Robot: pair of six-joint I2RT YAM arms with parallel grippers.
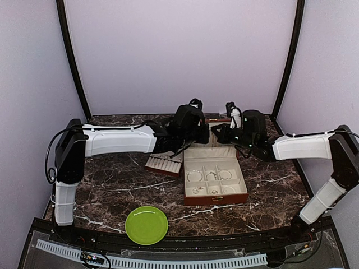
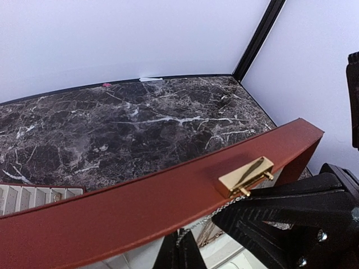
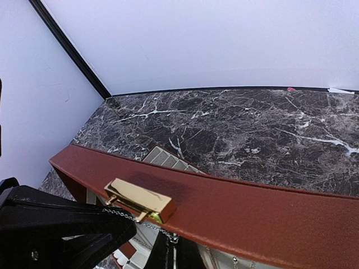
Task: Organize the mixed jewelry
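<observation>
A thin silver chain [image 2: 220,209] stretches between my two grippers along the upper edge of the open jewelry box's lid [image 2: 140,210]. One end of this chain [image 3: 120,212] meets the tips of my left gripper, which is shut on it. My right gripper is shut on the other part, close to the lid's gold clasp [image 3: 140,197]. Seen from above, both grippers almost meet in front of the raised lid. Inside the lid hang other necklaces [image 2: 208,232], partly hidden. The box's lower tray [image 1: 215,199] holds bracelets and small pieces in its compartments.
A ring tray [image 1: 164,165] with white slots lies left of the box, partly under the left arm. At the front left sits an empty green plate [image 1: 146,225]. Bare marble tabletop [image 1: 106,196] spreads across the left side.
</observation>
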